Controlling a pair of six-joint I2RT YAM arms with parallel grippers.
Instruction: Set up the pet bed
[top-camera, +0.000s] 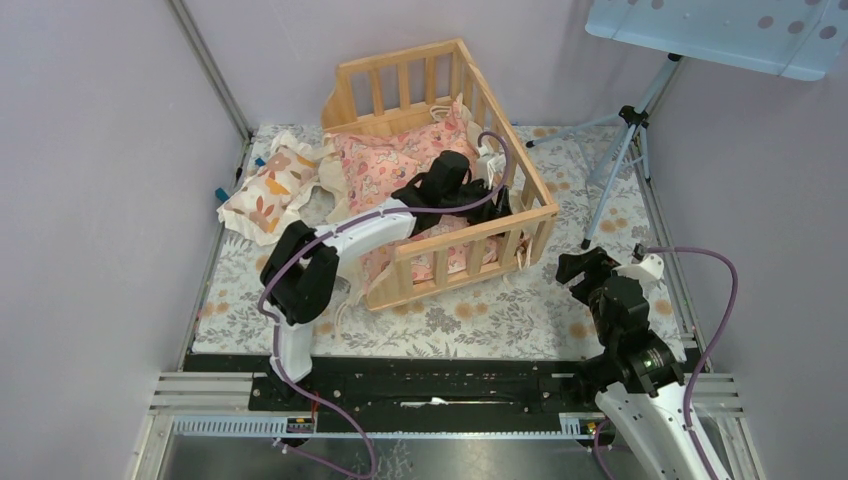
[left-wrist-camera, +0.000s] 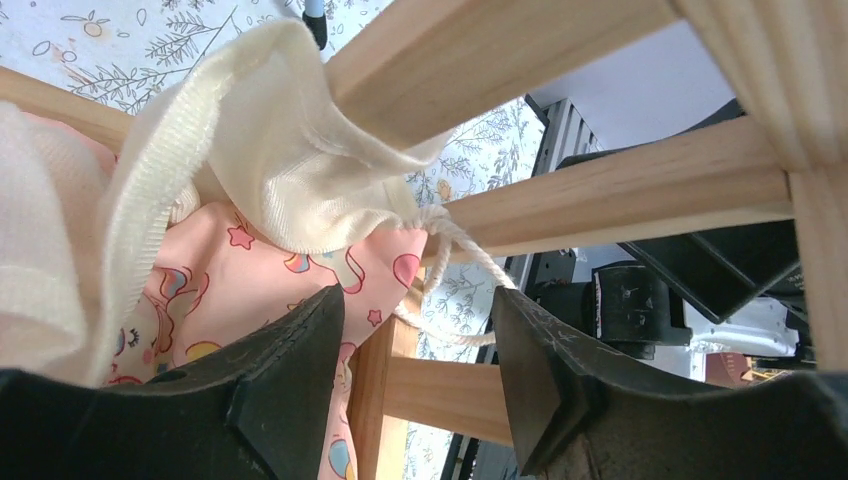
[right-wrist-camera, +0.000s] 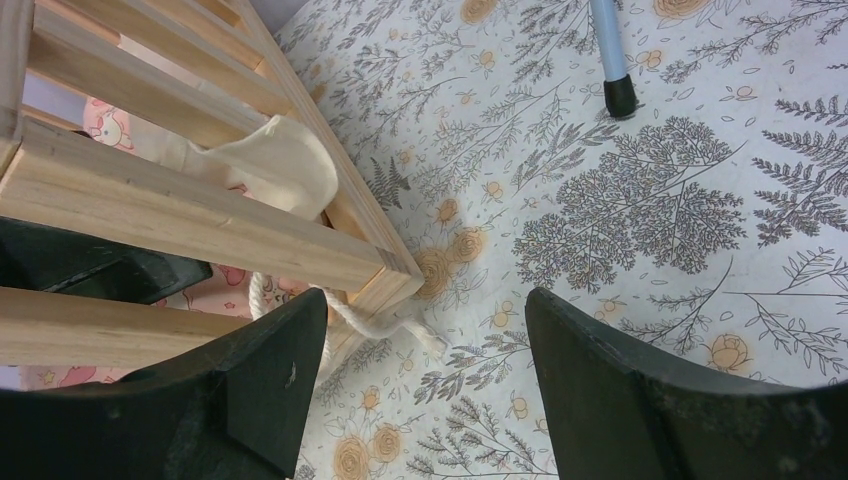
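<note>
The wooden pet bed stands mid-table with slatted sides. A pink patterned cushion with cream edging lies inside. At the front right corner, a cushion corner meets a white tie cord that passes around the wooden bars. My left gripper is inside the bed by this corner, open, its fingers apart with cord and cloth behind the gap. Outside the bed, to the right, my right gripper hangs open above the tablecloth. A loose cord end shows by the post beyond it.
A smaller leaf-patterned pillow with cream edging lies left of the bed. The light blue tripod stands at the back right, one foot near the bed. Tablecloth in front of the bed is clear.
</note>
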